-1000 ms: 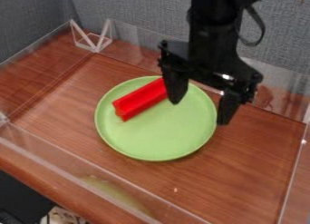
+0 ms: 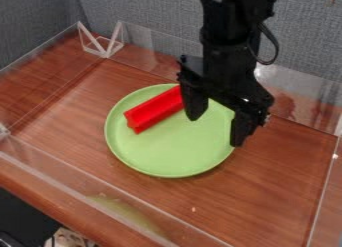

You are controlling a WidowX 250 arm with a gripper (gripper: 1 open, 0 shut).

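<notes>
A red bar-shaped object (image 2: 150, 110) lies on a green plate (image 2: 168, 154) on the wooden table, toward the plate's upper left. The black gripper (image 2: 214, 113) hangs over the right half of the plate, open, its two fingers apart on either side, just right of the red object and not visibly holding anything.
The wooden table (image 2: 267, 191) has bare room right and left of the plate. A grey wall stands behind, with a clear strip along its foot and a white wire frame (image 2: 102, 43) at the back left. The near table edge runs along the lower left.
The gripper has shifted a little left and lower over the plate, with its right finger now nearer the plate. The red object and plate look unmoved.
</notes>
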